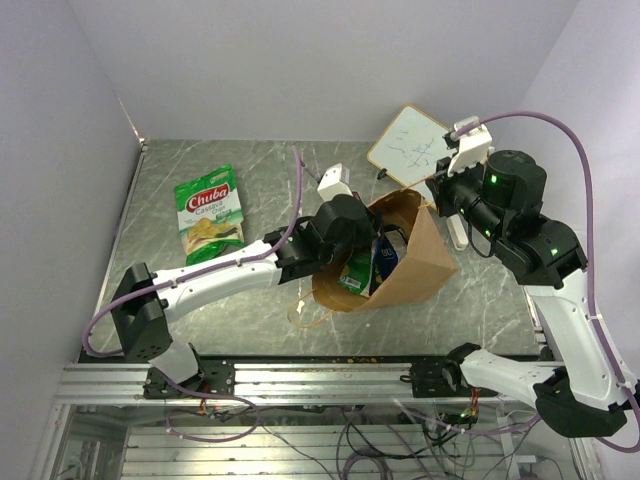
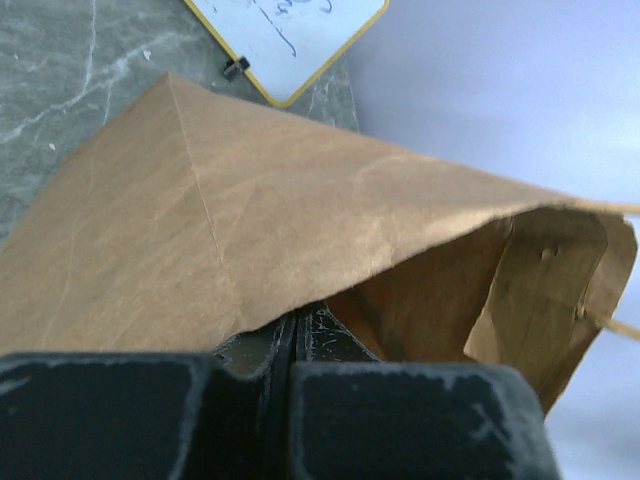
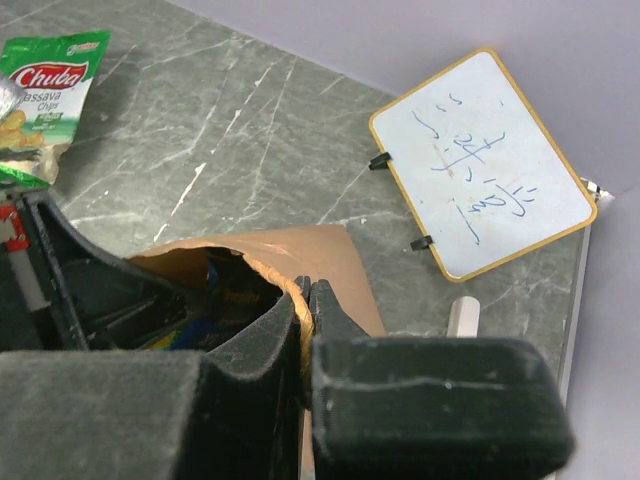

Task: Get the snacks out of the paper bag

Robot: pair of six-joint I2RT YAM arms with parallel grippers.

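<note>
The brown paper bag [image 1: 425,262] lies tilted on the table, its mouth facing left. Inside show a dark blue packet [image 1: 387,258] and a green packet [image 1: 354,275]. My left gripper [image 1: 379,232] reaches into the mouth, shut, and seems to hold the dark blue packet by its top; the bag's wall [image 2: 210,240] hides its tips in the left wrist view. My right gripper is shut on the bag's twisted paper handle, which runs between its fingers. A green-and-white Chuba cassava chips bag [image 1: 210,213] lies flat at the left of the table.
A small whiteboard [image 1: 410,146] with a yellow frame lies at the back right, behind the bag. Beside the bag is a white bar [image 3: 463,316]. The grey marble table [image 1: 270,165] is bare between the chips and the bag, and at the front left.
</note>
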